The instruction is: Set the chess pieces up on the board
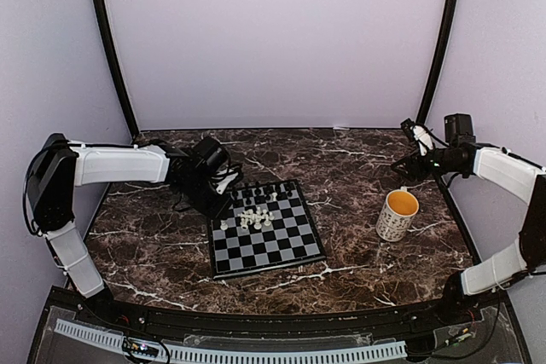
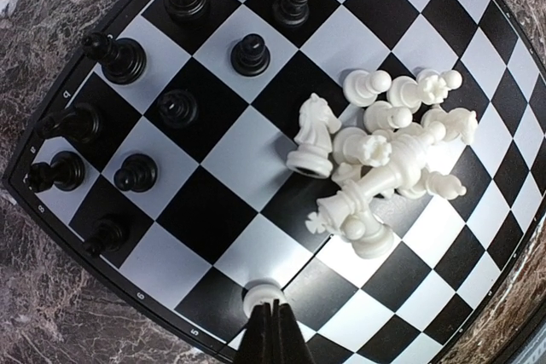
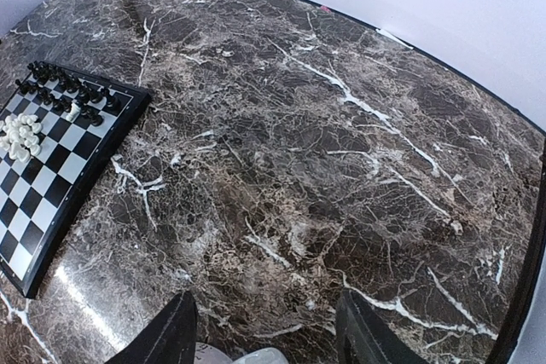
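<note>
The chessboard (image 1: 264, 249) lies left of centre on the table. Black pieces (image 2: 251, 55) stand along its far side, and a heap of white pieces (image 2: 384, 155) lies mostly toppled on the squares nearby. My left gripper is shut, its tips over a lone white piece (image 2: 263, 292) near the board's left edge; nothing shows between the fingers, which partly cover that piece. At the right, my right gripper stands with its fingers apart, away from the board. Pale rounded shapes (image 3: 260, 356) show between them at the bottom edge; I cannot tell what they are.
A patterned mug (image 1: 394, 224) with an orange inside stands on the right, just in front of the right gripper. Its small white handle (image 1: 403, 188) sits by its far rim. The marble table (image 1: 341, 168) is bare between board and mug.
</note>
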